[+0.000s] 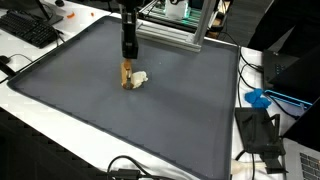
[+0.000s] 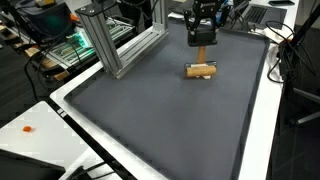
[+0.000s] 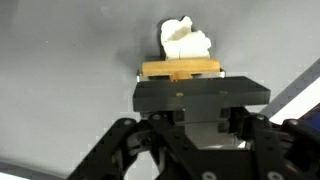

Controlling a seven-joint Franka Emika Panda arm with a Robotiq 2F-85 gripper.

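A wooden mallet-shaped piece stands head down, its round head lying across the grey table and its handle rising from it. My gripper is at the top of the handle, directly above the head. Seen from above in the wrist view, the wooden head shows beyond the dark gripper bar, which hides most of the handle. Whether the fingers press on the handle is hidden. A crumpled white piece rests right beside the head; in exterior view 1 this white piece lies just right of the wood.
Bare grey tabletop spreads over the front and right. A silver frame stands at the back edge. Off the table to the right are a blue item and black gear; a keyboard is at far left.
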